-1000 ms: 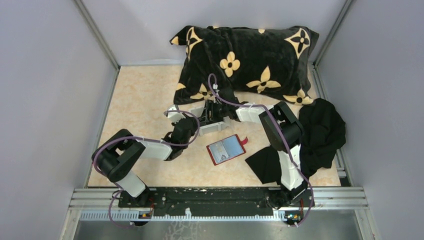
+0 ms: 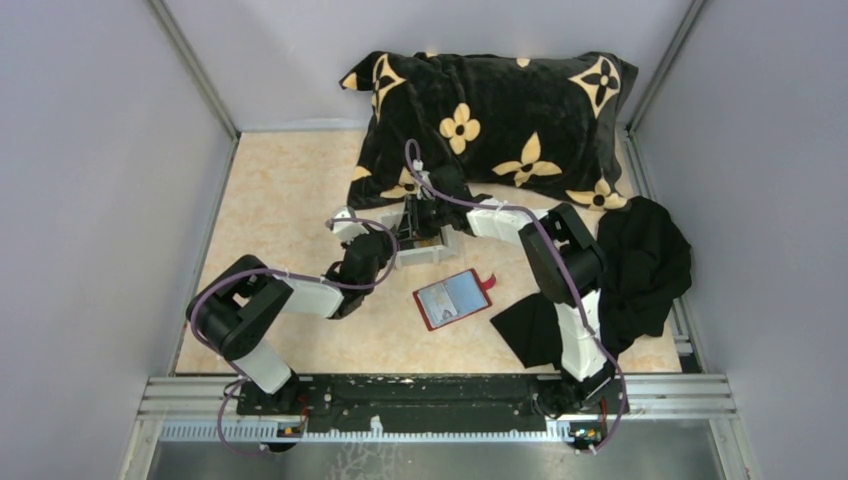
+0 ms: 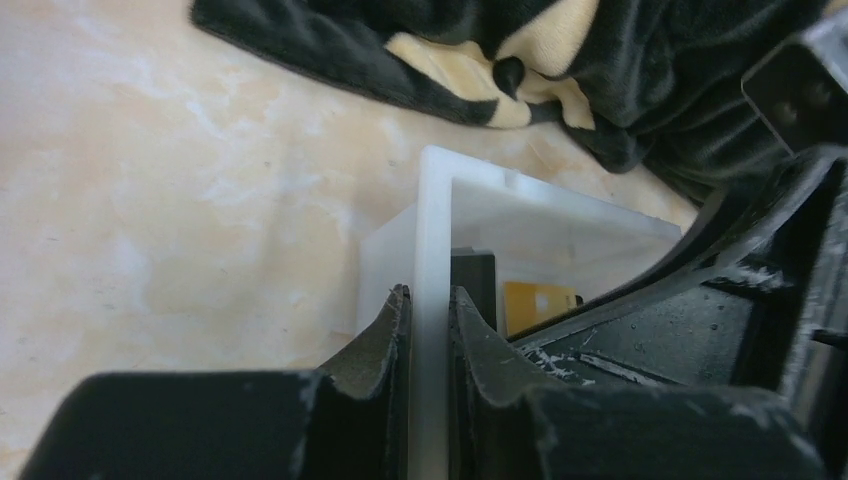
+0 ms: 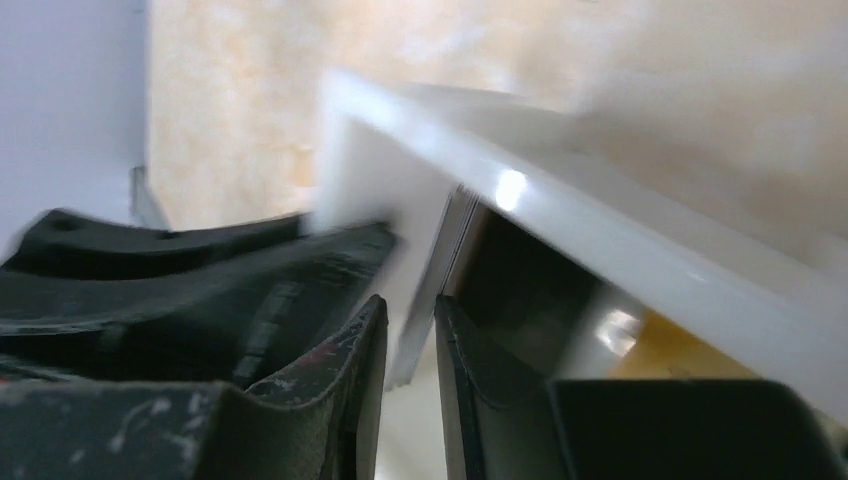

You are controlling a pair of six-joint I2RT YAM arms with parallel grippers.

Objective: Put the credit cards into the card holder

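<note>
A small white box (image 2: 425,256) holds several cards on edge, among them a dark card (image 3: 478,280) and an orange card (image 3: 535,303). My left gripper is shut on the box's left wall, one finger on each side. Inside the box, my right gripper stands part open at the cards. A thin grey card edge (image 4: 440,262) runs between its fingertips, with narrow gaps showing; a firm hold is not visible. The red-edged card holder (image 2: 453,298) lies flat, its clear pockets facing up, in front of the box.
Behind the box is a dark patterned pillow (image 2: 490,120). Black cloth (image 2: 640,270) covers the right side of the table. Bare tabletop (image 2: 285,190) shows at the left.
The right gripper has shifted slightly left and down inside the box, and orange now shows beside it. The left arm has hardly moved, and the card holder lies in the same place.
</note>
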